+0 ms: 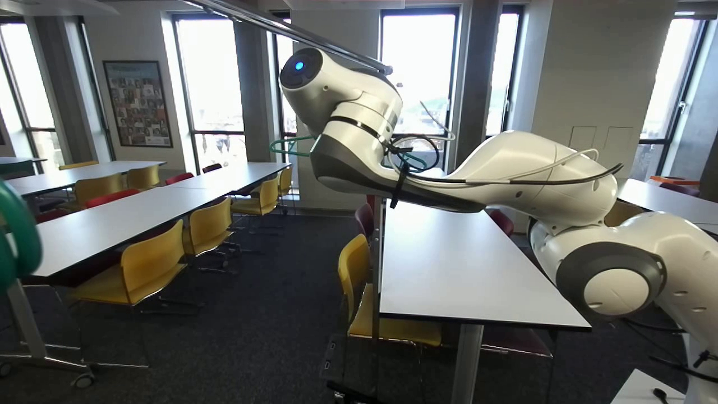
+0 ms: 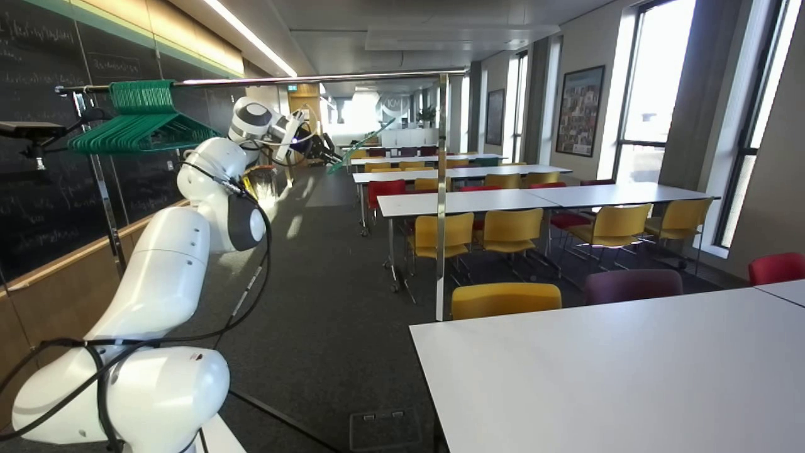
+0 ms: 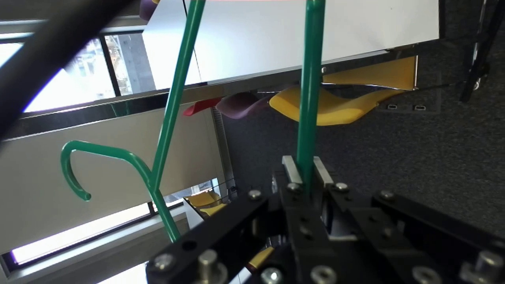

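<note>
My gripper is shut on one bar of a green hanger (image 3: 310, 90), which runs upward from between the fingers in the wrist view. Off to the left there, the hanger's hook (image 3: 101, 149) curves free and touches nothing. In exterior view 2 the gripper (image 2: 337, 159) reaches out past the arm, and the thin hanger (image 2: 362, 145) slants up and right from it. Exterior view 1 has the gripper hidden behind the arm; only part of the hanger (image 1: 290, 145) shows left of the wrist.
A metal rail (image 2: 317, 78) runs overhead, with a bunch of green hangers (image 2: 143, 121) at its left end. Its upright post (image 2: 441, 249) stands to the right of the held hanger. White tables (image 2: 619, 370) and yellow chairs (image 2: 505, 299) fill the room beyond.
</note>
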